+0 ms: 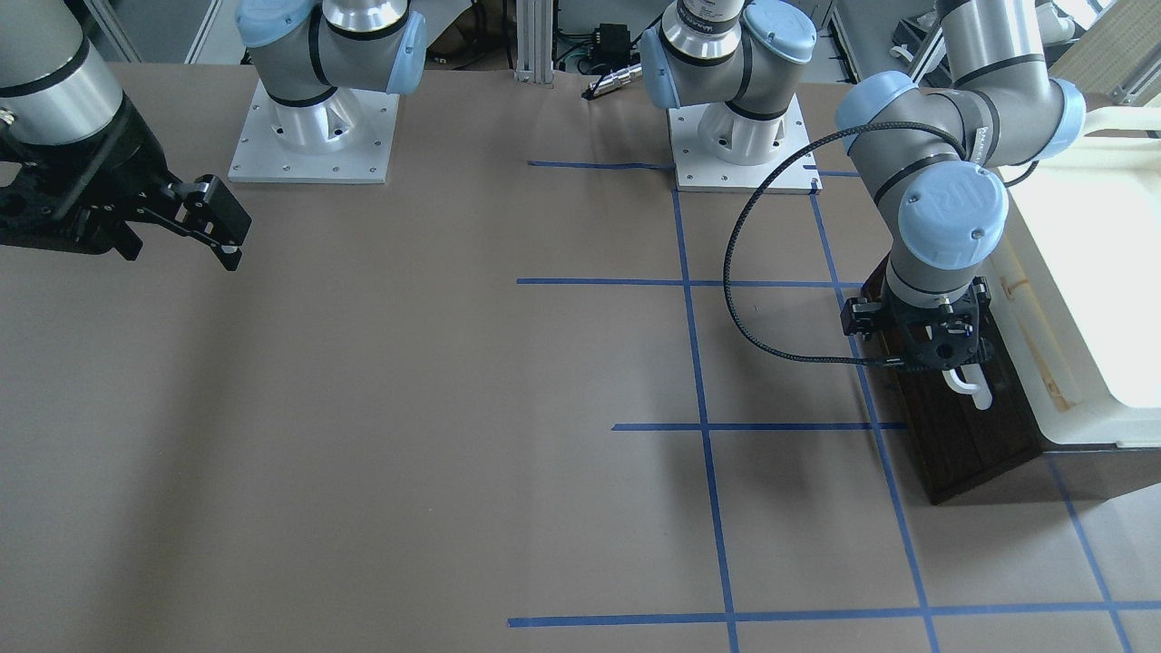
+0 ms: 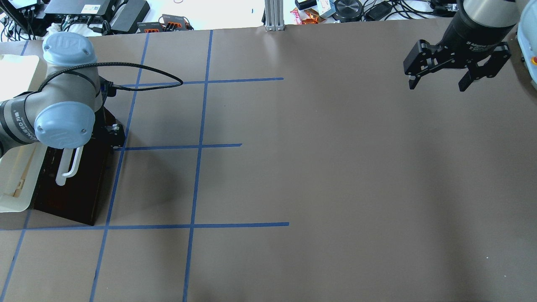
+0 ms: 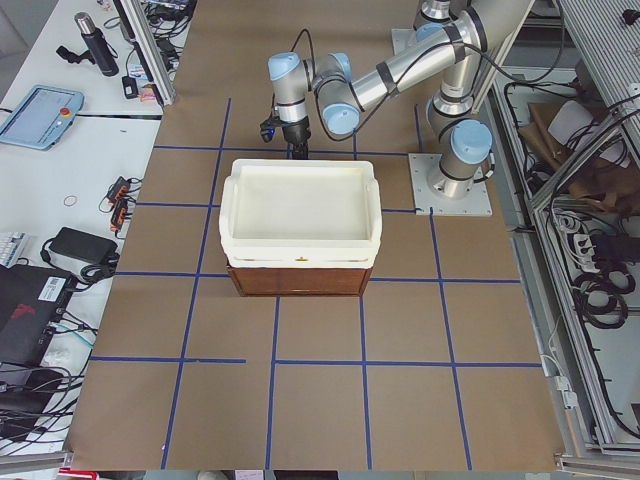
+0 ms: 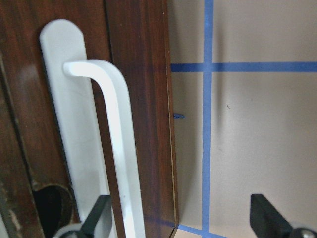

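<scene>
A white lever handle on a backplate is on the side of a dark wooden box, with a dark hole beside it in the wrist view. My gripper is above it, fingers wide apart, one over the backplate just beside the handle bar, the other over the floor beside the box. In the front view the gripper hides part of the handle.
A white plastic tray sits alongside on the wooden box. Other arms stand at the back and at the left of the front view. The taped floor is otherwise clear.
</scene>
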